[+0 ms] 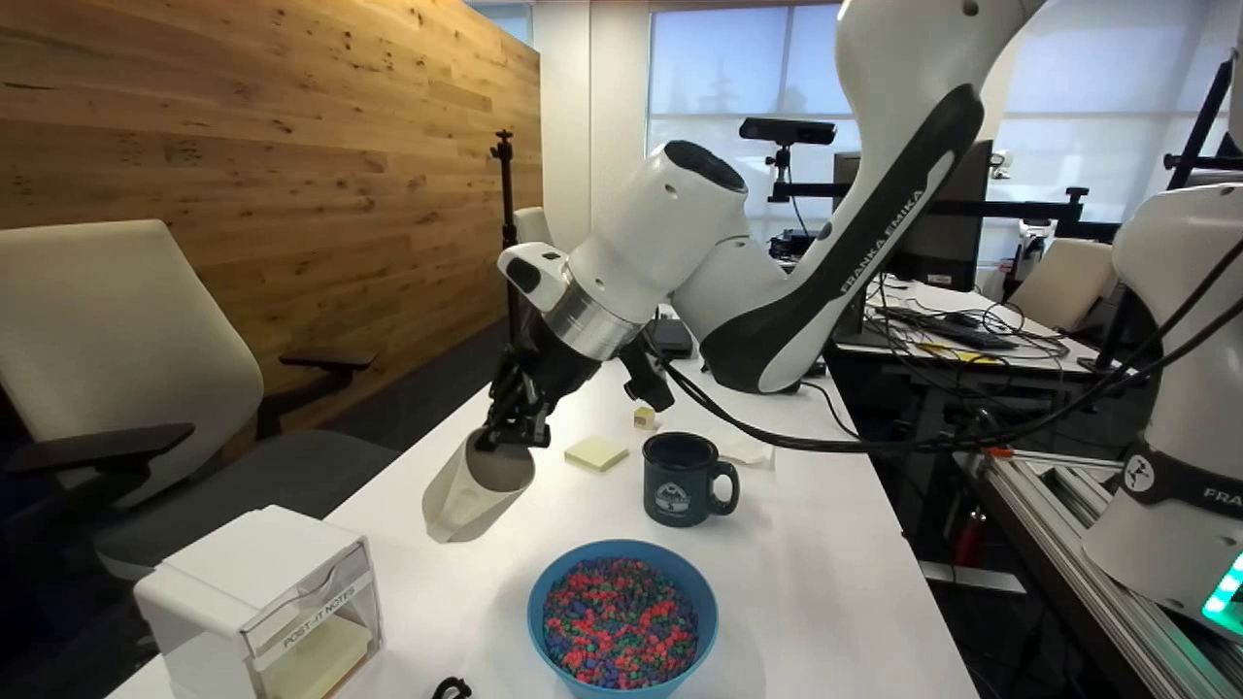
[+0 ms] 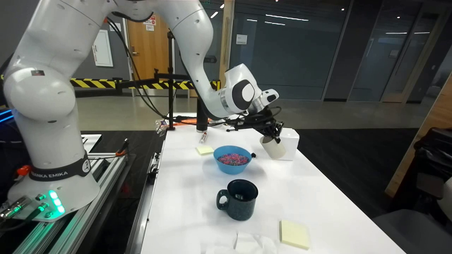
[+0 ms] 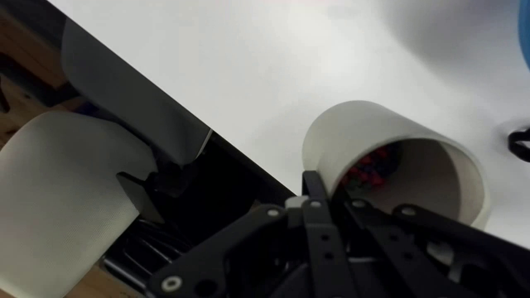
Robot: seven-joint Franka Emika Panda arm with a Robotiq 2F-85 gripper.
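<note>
My gripper is shut on the rim of a pale beige cup (image 3: pixel 365 131), with one finger inside the wall and one outside. Tilted, the cup (image 1: pixel 472 495) hangs over the table left of the blue bowl (image 1: pixel 539 623) in exterior view 1. Deep inside it, the wrist view shows some red and dark small pieces (image 3: pixel 365 174). The bowl is well filled with red, green and blue pieces (image 1: pixel 623 623). In exterior view 2 the gripper (image 2: pixel 273 137) and cup (image 2: pixel 273 149) are in front of the white dispenser.
A dark green mug (image 1: pixel 679 483) stands behind the bowl, with a yellow note pad (image 1: pixel 596 453) and a small yellow cube (image 1: pixel 644 417) nearby. The white Post-it dispenser (image 1: pixel 251 582) takes up the front left corner. The table's left edge runs close by the cup.
</note>
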